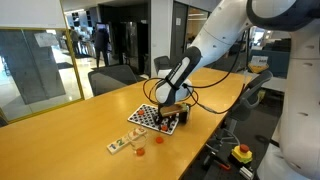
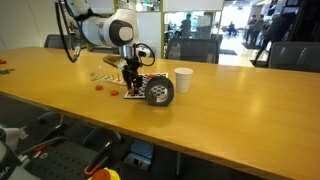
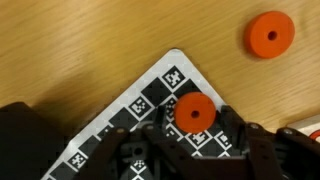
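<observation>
An orange disc (image 3: 195, 112) with a dark centre lies on the black-and-white checkered board (image 3: 170, 68). My gripper is around it, part open, one dark fingertip on either side; a gap shows on the left of the disc, and whether the right finger touches it I cannot tell. From outside, the gripper (image 1: 164, 124) is seen low over the board (image 1: 146, 115), pointing down. The other exterior view has the gripper (image 2: 131, 89) at the board too, its fingertips too small to make out.
A second orange disc (image 3: 269, 35) lies on bare wood beside the board. Pale blocks (image 1: 125, 141) stand left of the board. Close to the arm are a black round object (image 2: 160, 92) and a white cup (image 2: 183, 78). The table's left side (image 1: 60, 140) is clear.
</observation>
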